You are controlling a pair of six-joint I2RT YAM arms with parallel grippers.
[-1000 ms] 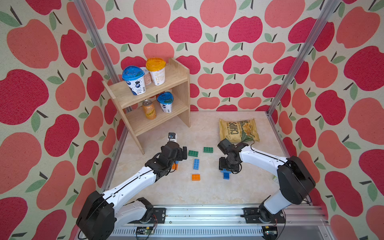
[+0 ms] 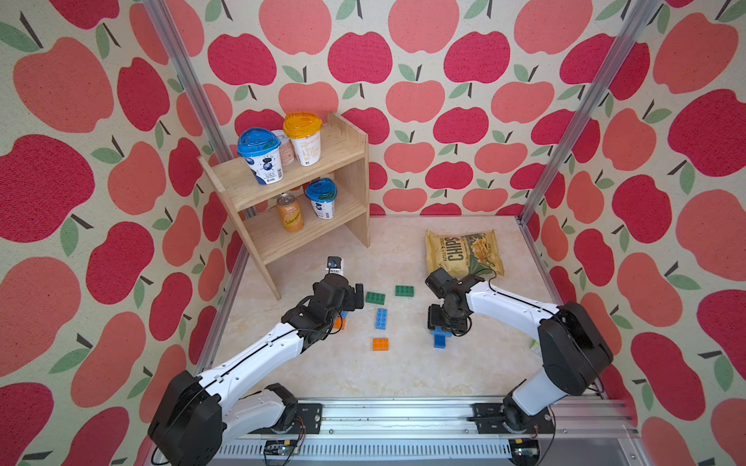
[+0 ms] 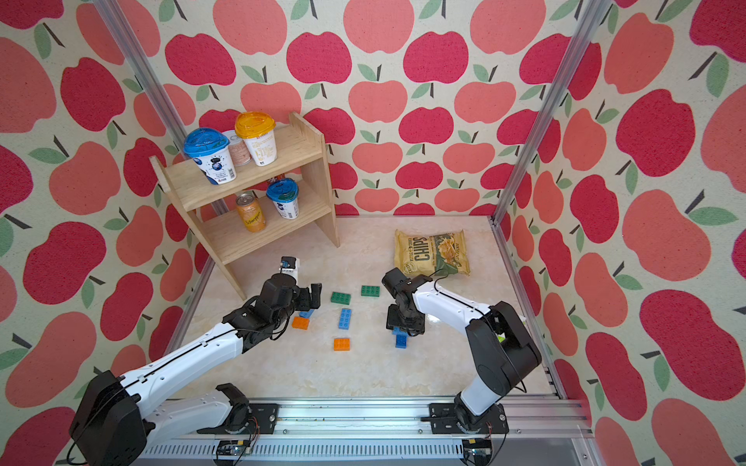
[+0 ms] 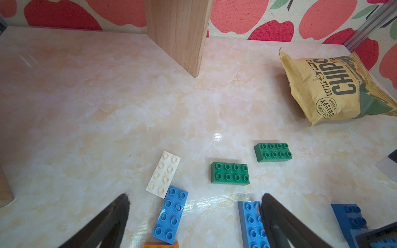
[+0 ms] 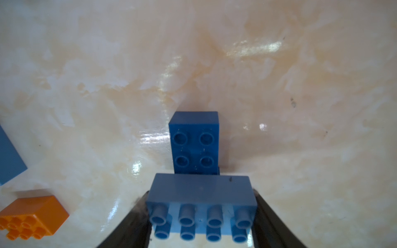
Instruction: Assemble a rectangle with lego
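Note:
My left gripper stands open above the table, nothing between its fingers. Below it in the left wrist view lie a white brick (image 4: 163, 174), a blue brick (image 4: 170, 214) and part of an orange brick (image 4: 160, 245). In the right wrist view, a lighter blue brick (image 5: 200, 186) lies crosswise between the fingers of my right gripper, a finger close at each end; whether they grip it cannot be told. Its front edge hides part of a dark blue brick (image 5: 194, 144) lying lengthwise. Whether the two bricks touch is unclear.
Between the arms lie two green bricks (image 2: 375, 298), another blue brick (image 2: 380, 318) and another orange brick (image 2: 380, 344). A chips bag (image 2: 464, 252) lies at the back right. At the back left stands a wooden shelf (image 2: 311, 237) with tubs and a can. The front table is clear.
My right gripper has shifted very slightly to the right in the top left view. The left arm and the loose bricks stay as they were.

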